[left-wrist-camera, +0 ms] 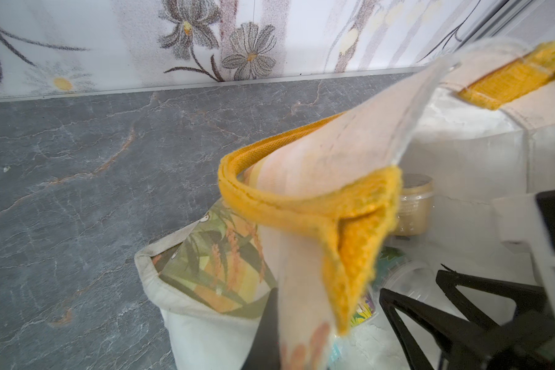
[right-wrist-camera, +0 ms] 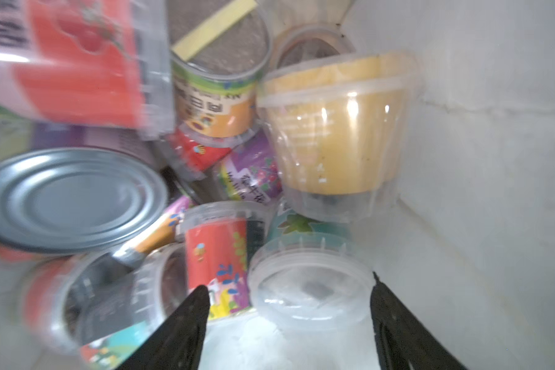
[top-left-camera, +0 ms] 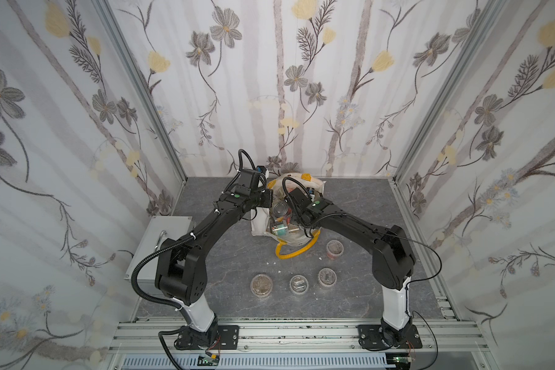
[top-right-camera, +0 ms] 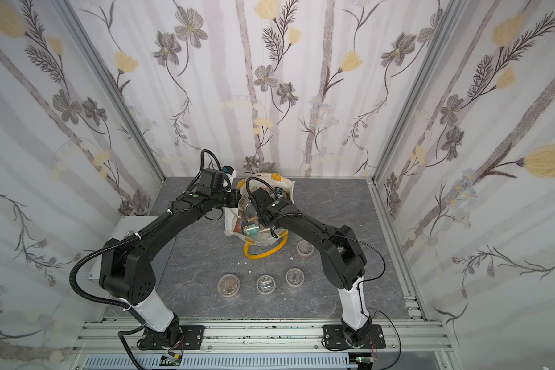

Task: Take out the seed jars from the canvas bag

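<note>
The canvas bag (top-left-camera: 260, 220) with yellow straps holds a jumble of jars and tins. My left gripper (top-left-camera: 265, 196) is at its left rim; in the left wrist view the rim and strap (left-wrist-camera: 363, 203) hide most of its shut fingers. My right gripper is inside the bag, part open, its fingertips either side of a clear-lidded jar (right-wrist-camera: 308, 285) with a green label. Beside that are a red-labelled jar (right-wrist-camera: 217, 262) and an orange jar (right-wrist-camera: 336, 138).
Four jars (top-left-camera: 261, 285) stand apart on the grey table (top-left-camera: 215, 296) in front of the bag. A metal box (top-left-camera: 146, 246) lies at the left. The back right of the table is clear.
</note>
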